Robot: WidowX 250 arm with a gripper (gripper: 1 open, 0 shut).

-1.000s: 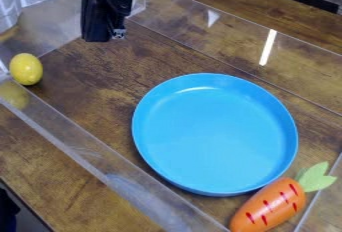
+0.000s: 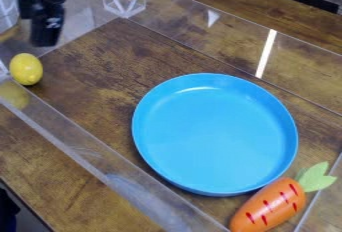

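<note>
My black gripper (image 2: 43, 24) is at the upper left, blurred, open with its fingers pointing down, above a yellow egg-shaped object (image 2: 27, 68) that sits at the left side of the wooden surface. Nothing shows between the fingers. A round blue plate (image 2: 214, 131) lies right of centre. A toy carrot (image 2: 267, 204) with green leaves lies at the lower right, beside the plate.
Clear low walls (image 2: 100, 161) border the wooden work area. Bare wood lies between the yellow object and the plate and behind the plate.
My gripper has moved left and somewhat down, from the upper middle-left toward the space over the yellow object. The plate, carrot and yellow object have not moved.
</note>
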